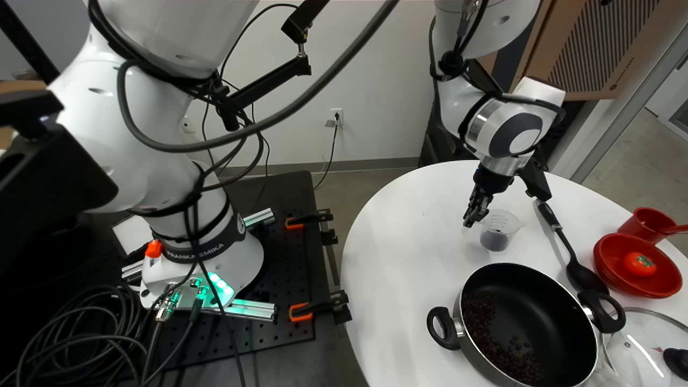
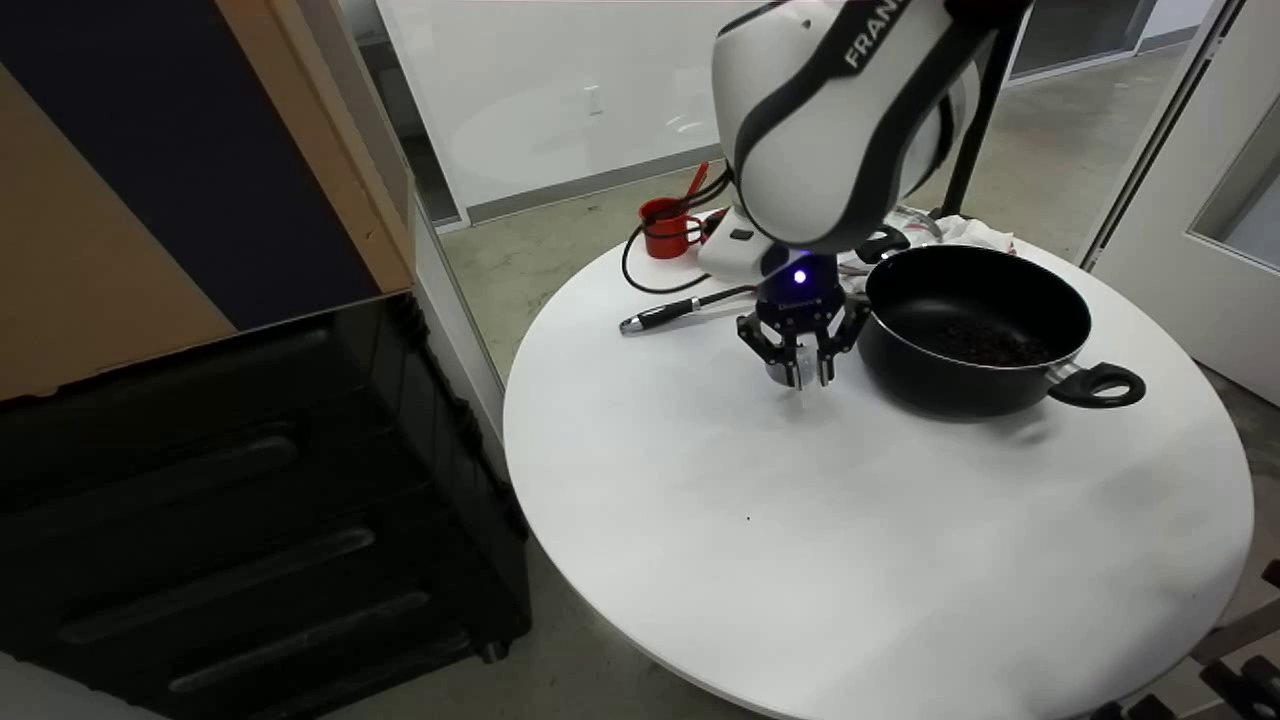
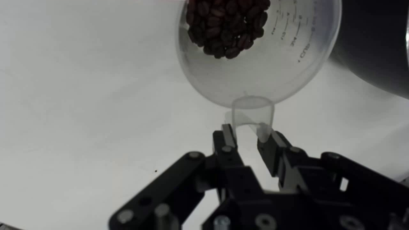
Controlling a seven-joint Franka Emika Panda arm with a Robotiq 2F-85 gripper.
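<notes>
A clear plastic measuring cup (image 1: 500, 231) with dark beans (image 3: 226, 28) in it is upright, just beyond the pot in exterior view 1. My gripper is shut on the cup's clear handle (image 3: 253, 103), which stands between the two fingers. Exterior view 2 has the gripper (image 2: 806, 374) low over the table, left of the pot; most of the cup is hidden there. Whether the cup's base touches the table I cannot tell. The black two-handled pot (image 1: 548, 322) is uncovered, and more beans (image 1: 509, 355) lie across part of its bottom.
A black spoon (image 1: 567, 248) lies right of the cup. Past it are a red bowl (image 1: 606, 264) holding a tomato (image 1: 639, 264) and a red mug (image 1: 645, 224). The glass lid (image 1: 638, 355) sits beside the pot. The white table (image 2: 720, 540) is clear in front.
</notes>
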